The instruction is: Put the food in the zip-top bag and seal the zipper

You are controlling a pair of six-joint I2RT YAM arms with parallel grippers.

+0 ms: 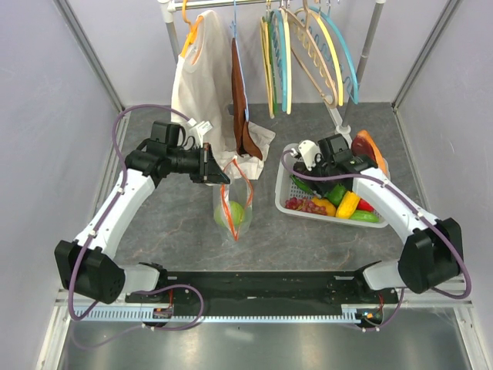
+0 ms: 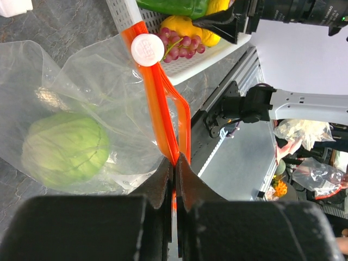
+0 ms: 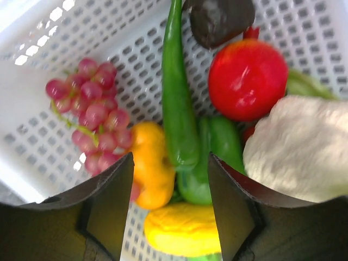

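The clear bag (image 1: 240, 208) stands on the counter with a green cabbage (image 2: 65, 147) inside. My left gripper is shut on the bag's orange zipper edge (image 2: 157, 98). My right gripper is part open over the white basket (image 3: 27, 141), above a long green pepper (image 3: 182, 136). Around it lie red grapes (image 3: 95, 114), a yellow pepper (image 3: 152, 163), another green pepper (image 3: 217, 147), a red round fruit or vegetable (image 3: 244, 81) and a yellow item (image 3: 179, 228).
Hangers (image 1: 285, 62) and a white garment (image 1: 196, 85) hang at the back. The counter is clear in front of the bag and basket.
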